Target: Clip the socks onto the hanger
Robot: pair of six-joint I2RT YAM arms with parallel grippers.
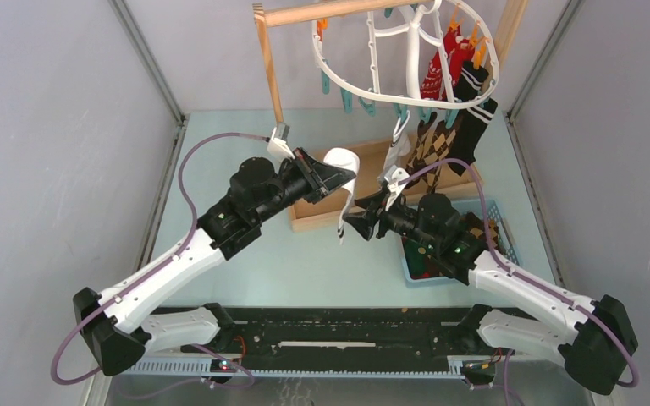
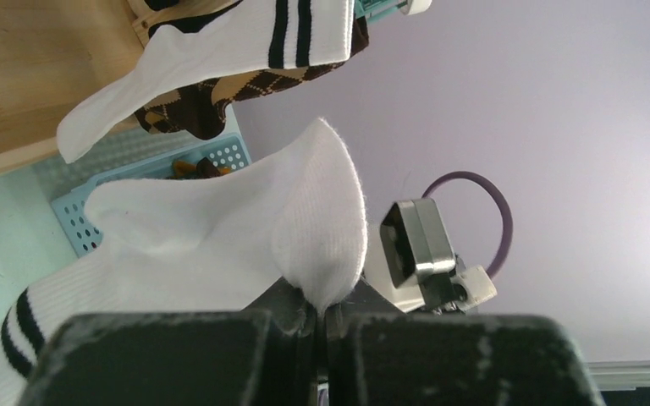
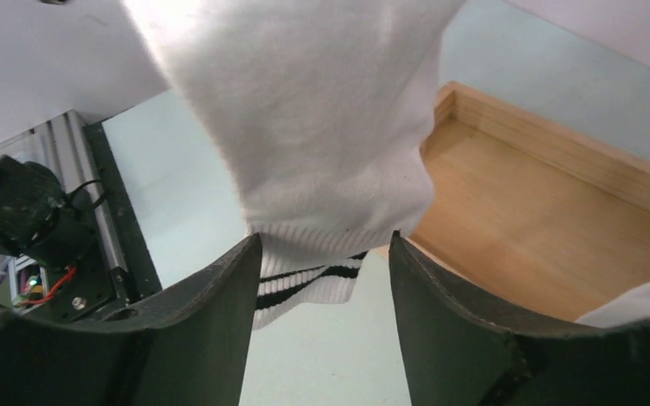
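Note:
A white sock (image 1: 344,161) with black stripes hangs from my left gripper (image 1: 352,176), which is shut on it. In the left wrist view the sock (image 2: 220,233) droops away from the shut fingertips, its striped cuff low. My right gripper (image 1: 354,218) is part open close beside the sock's lower part. Its fingers (image 3: 228,292) stand apart in the right wrist view, with the sock (image 3: 313,152) between or just beyond them. Above is the white round hanger (image 1: 413,68) with teal clips (image 1: 346,100). A matching striped white sock (image 2: 245,38) hangs from one clip.
Red, black and brown argyle socks (image 1: 433,152) hang on the hanger's right side. A wooden tray (image 1: 313,222) lies below it. The blue basket (image 1: 412,275) with more socks is partly behind the right arm. The table's left part is clear.

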